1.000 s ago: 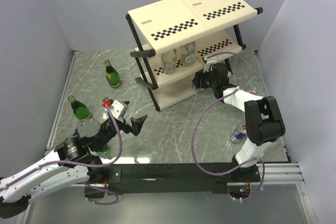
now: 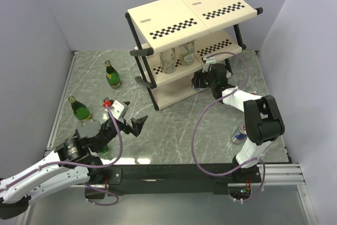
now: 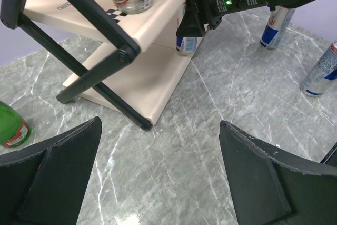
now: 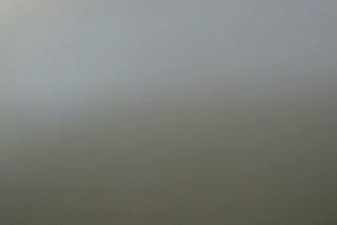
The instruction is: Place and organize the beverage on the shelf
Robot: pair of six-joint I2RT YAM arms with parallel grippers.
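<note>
A cream shelf (image 2: 174,96) stands at the back of the table. Two clear bottles or jars (image 2: 168,60) are on its middle level. On the bottom level, in the left wrist view, a blue and silver can (image 3: 186,45) stands upright near the front edge, with my right gripper shut on it. The right wrist view is only a grey blur. Over the table's left part, my left gripper (image 2: 138,125) is open and empty, its black fingers (image 3: 47,177) wide apart. Green bottles (image 2: 112,75) (image 2: 79,108) stand on the left side.
More cans stand at the right, among them a silver and blue can (image 2: 239,134) beside the right arm. Another green bottle (image 2: 103,150) is partly hidden by the left arm. Mid-table is bare marble.
The shelf has shifted very slightly to the left, and my right gripper with it. My left arm stays where it was.
</note>
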